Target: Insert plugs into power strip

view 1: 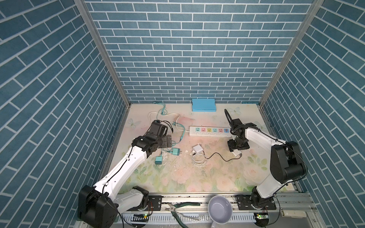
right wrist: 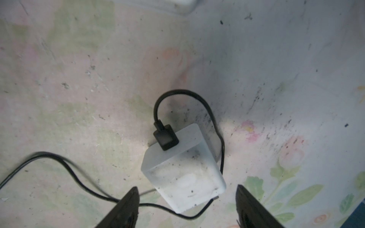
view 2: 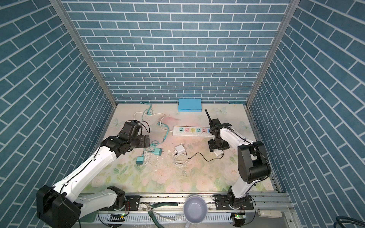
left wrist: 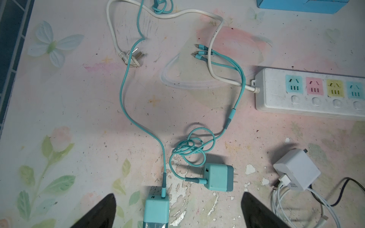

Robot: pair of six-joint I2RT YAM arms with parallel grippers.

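My right gripper is open, poised over a white charger (right wrist: 184, 174) with a black cable plugged in. My left gripper hangs open above two teal chargers (left wrist: 155, 210) (left wrist: 217, 176) with tangled teal cables; nothing is between its fingers. A white power strip (left wrist: 275, 100) with colored sockets lies at the middle back, its white cord running left. Another white charger (left wrist: 294, 169) with white cables lies in front of the strip.
A blue box (view 1: 203, 104) stands against the back wall. The strip's own plug (left wrist: 129, 58) lies at the left. The table's front middle is fairly clear.
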